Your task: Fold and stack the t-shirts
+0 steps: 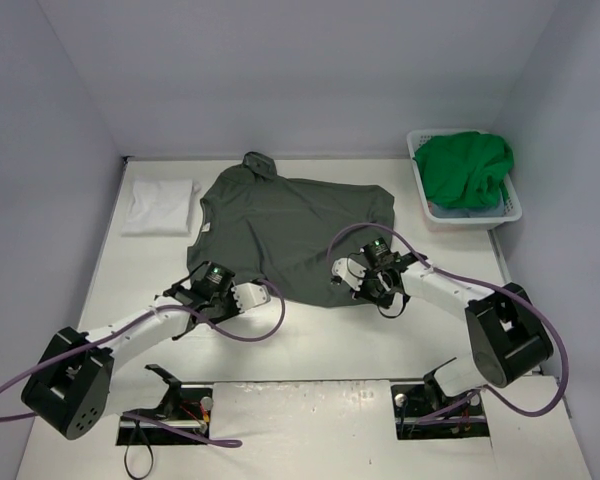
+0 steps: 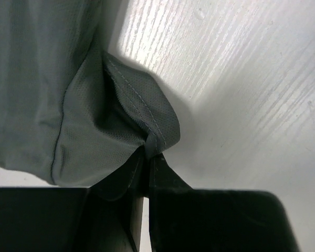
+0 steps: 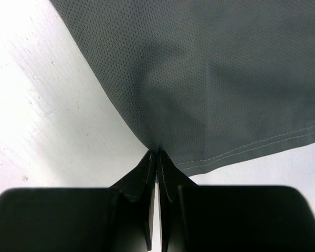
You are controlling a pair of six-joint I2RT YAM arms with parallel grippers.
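A dark grey-green t-shirt (image 1: 290, 220) lies spread across the middle of the table. My left gripper is shut on a folded flap of its fabric at the near left, with white table beside it in the left wrist view. My right gripper is shut on a corner of the shirt at the near right, where a stitched hem runs off to the right in the right wrist view. Both arms partly cover the shirt's front edge in the top view.
A folded white cloth (image 1: 158, 205) lies at the back left. A white basket (image 1: 510, 208) holding green fabric (image 1: 460, 165) stands at the back right. Grey walls bound the back and sides. The table's front strip between the arms is clear.
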